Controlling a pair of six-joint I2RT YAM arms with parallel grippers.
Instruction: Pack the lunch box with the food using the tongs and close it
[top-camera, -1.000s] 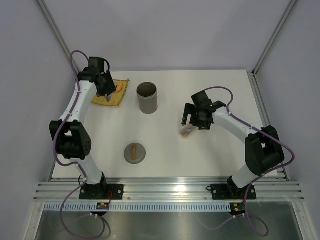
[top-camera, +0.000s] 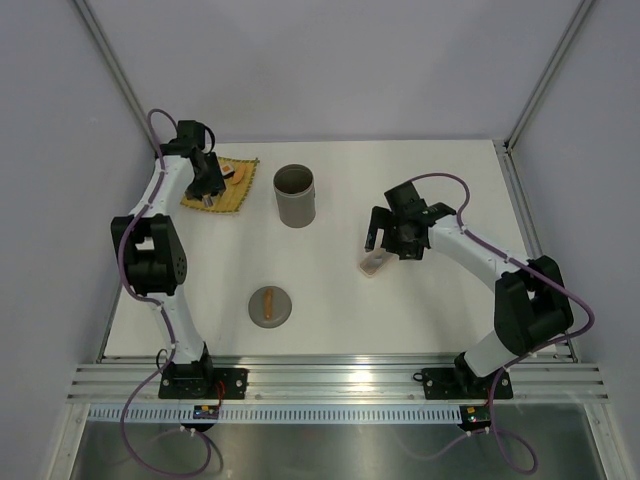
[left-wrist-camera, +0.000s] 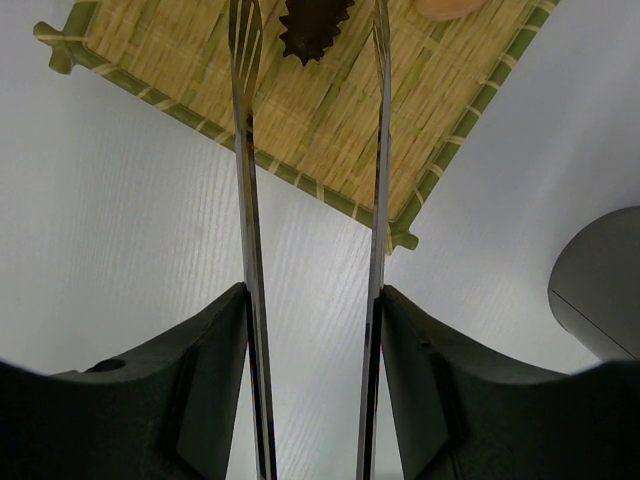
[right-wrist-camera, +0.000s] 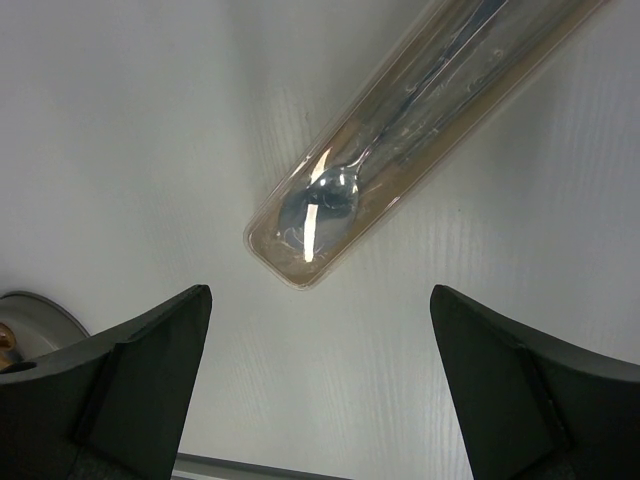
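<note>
My left gripper is part open over a bamboo tray (left-wrist-camera: 440, 160) at the back left, long metal tongs or forks held along its fingers; a dark zigzag-edged piece (left-wrist-camera: 308, 30) and an orange piece (left-wrist-camera: 450, 5) lie on the tray between and beside the tips. My right gripper stands open above a clear case (right-wrist-camera: 390, 170) with a metal spoon inside. A round grey plate (top-camera: 282, 310) with an orange-brown item (top-camera: 268, 302) lies at the front middle.
A grey cylindrical container (top-camera: 295, 205) stands right of the tray. The table is clear between the plate and the case, and at the back right.
My left arm has shifted slightly, its wrist now a little left and lower in the top view, still over the tray. The right arm has hardly moved.
</note>
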